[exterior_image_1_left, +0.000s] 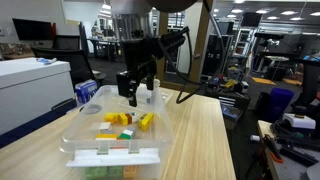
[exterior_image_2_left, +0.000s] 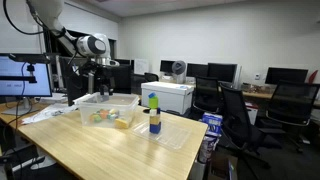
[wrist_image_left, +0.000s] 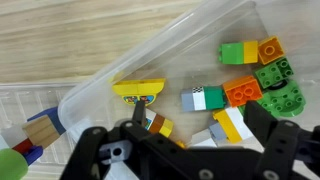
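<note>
My gripper hangs over a clear plastic bin (exterior_image_2_left: 112, 101), its fingers spread apart with nothing between them. In the bin lie several toy bricks. A yellow brick (wrist_image_left: 138, 90) with a printed face is near one wall. On the other side, a green-and-white brick (wrist_image_left: 203, 99) lies by an orange brick (wrist_image_left: 242, 91), a yellow-and-white brick (wrist_image_left: 233, 124), dark green bricks (wrist_image_left: 285, 98) and a green-and-orange pair (wrist_image_left: 238, 52). Fingers hide part of the lower bin in the wrist view. From the side, the gripper (exterior_image_1_left: 141, 93) is above the bricks.
A second clear tray (exterior_image_2_left: 178, 134) sits beside the bin, with a stack of green, blue and yellow bricks (exterior_image_2_left: 154, 114) standing in it. Open wooden table (exterior_image_2_left: 122, 150) lies in front. A blue-and-white tub (exterior_image_1_left: 86, 92) stands behind the bin.
</note>
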